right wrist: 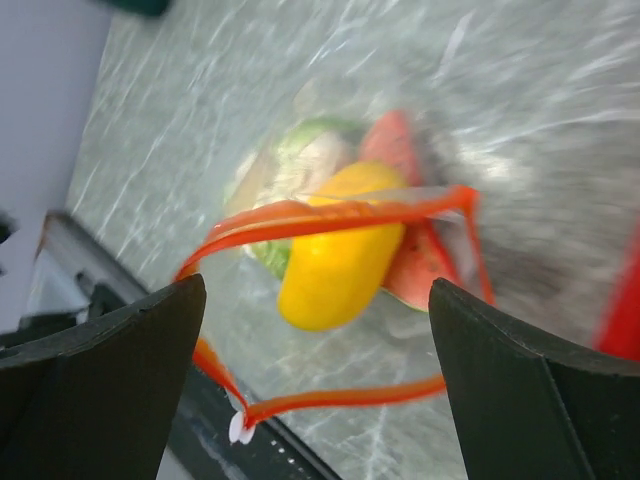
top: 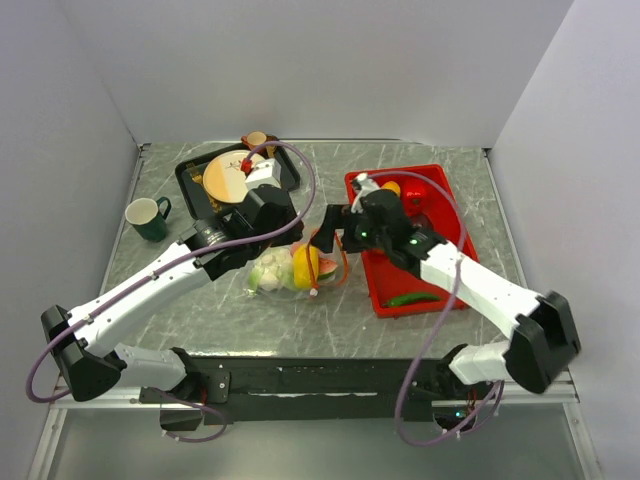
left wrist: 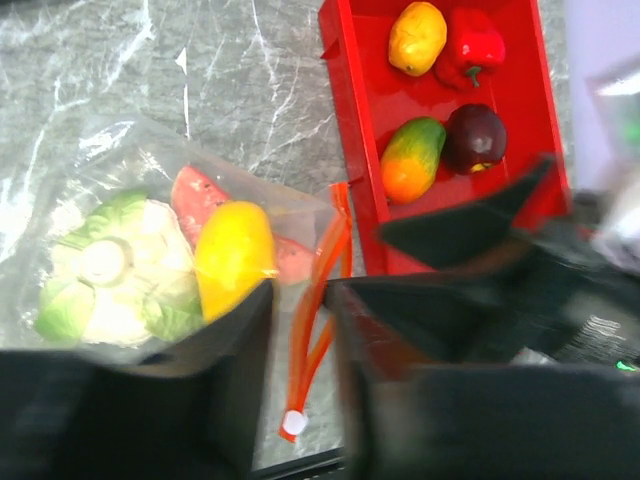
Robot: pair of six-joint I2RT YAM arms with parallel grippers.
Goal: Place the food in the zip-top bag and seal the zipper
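The clear zip bag (left wrist: 110,300) lies on the counter holding a pale cauliflower (left wrist: 105,265), a yellow mango (left wrist: 232,260) and red watermelon pieces (left wrist: 188,200). Its orange zipper faces right and gapes open in the right wrist view. My left gripper is over the zipper end, part open and blurred; whether it grips anything is unclear. My right gripper stands open above the bag's mouth, nothing between its fingers.
A red bin (top: 375,295) on the right holds a red pepper, fruit and a green chili pepper (top: 410,298). A black tray (top: 194,190) with a plate (top: 225,175) and a green mug (top: 150,222) sit at the back left.
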